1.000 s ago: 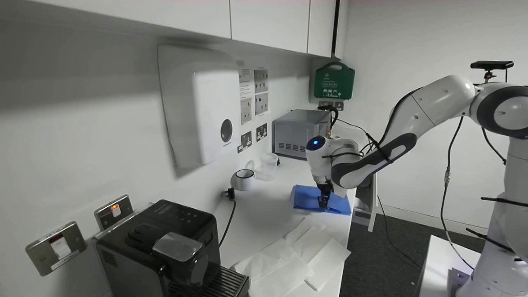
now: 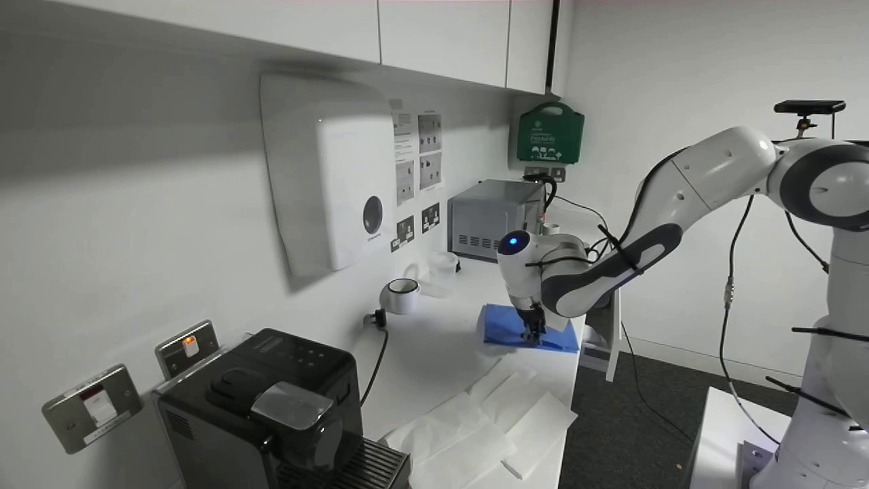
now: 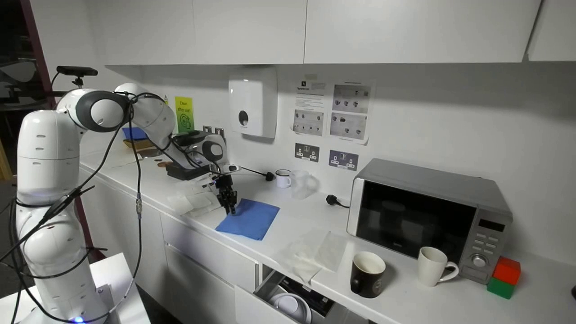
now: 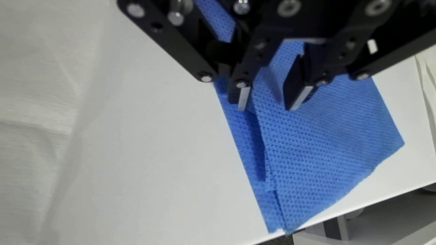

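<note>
A blue cloth (image 3: pixel 249 218) lies folded on the white counter, close to its front edge. My gripper is right over it with its fingers part open and a clear gap between the fingertips. In the wrist view the left finger (image 4: pixel 244 98) is by the fold edge, where a lower layer sticks out as a narrow strip. The right finger (image 4: pixel 300 97) is above the upper layer. Whether the tips touch the cloth is hard to tell. In exterior view 1 the gripper (image 2: pixel 533 337) points down at the cloth's near side.
White paper sheets (image 2: pixel 481 424) are spread on the counter beside the cloth. A white mug (image 2: pixel 401 296) and a clear jug (image 3: pixel 300 183) stand by the wall. An open drawer (image 3: pixel 291 302) sticks out below the counter, near a black mug (image 3: pixel 367 274).
My arm has come slightly down and shifted a little to the left in exterior view 1, with the hand tilting somewhat. The cloth looks much the same.
</note>
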